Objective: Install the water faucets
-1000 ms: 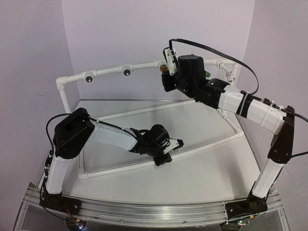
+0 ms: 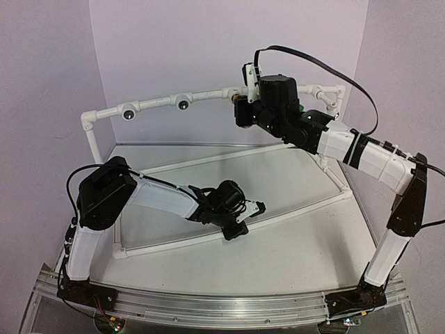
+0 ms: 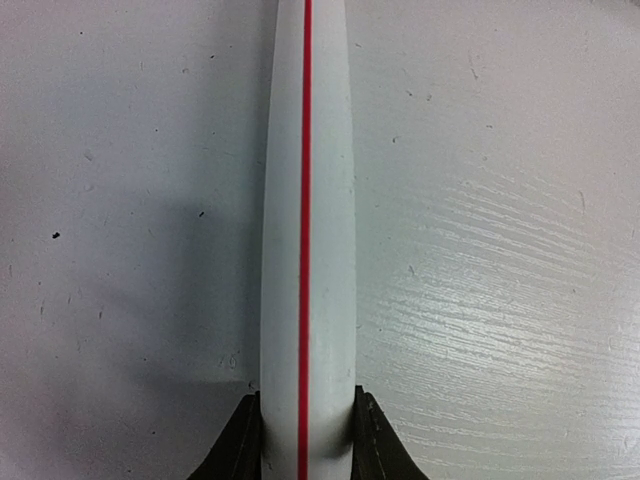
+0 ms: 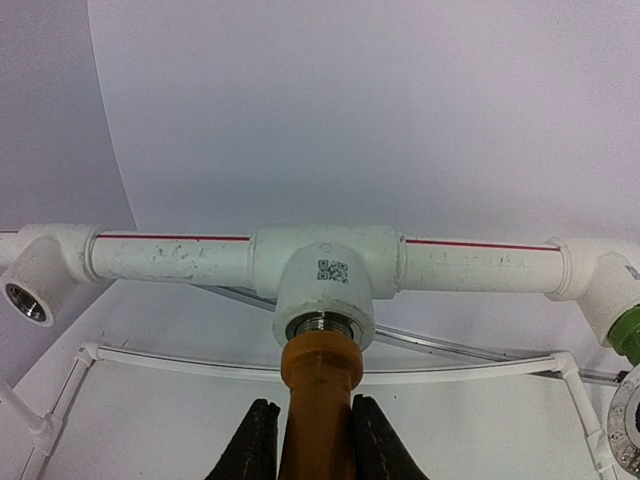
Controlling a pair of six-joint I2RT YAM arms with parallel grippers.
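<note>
An orange faucet fitting sits at the threaded mouth of a white tee on the raised pipe. My right gripper is shut on it, fingers either side. In the top view my right gripper is up at that tee. My left gripper is shut on the front pipe of the lower white frame, a red-striped tube. A green fitting sits in the tee to the right.
Two more tees with open metal sockets stand on the raised pipe to the left. Grey walls enclose the board; its front strip is clear.
My right gripper and wrist have shifted slightly up and to the right at the orange fitting. The left arm has not moved.
</note>
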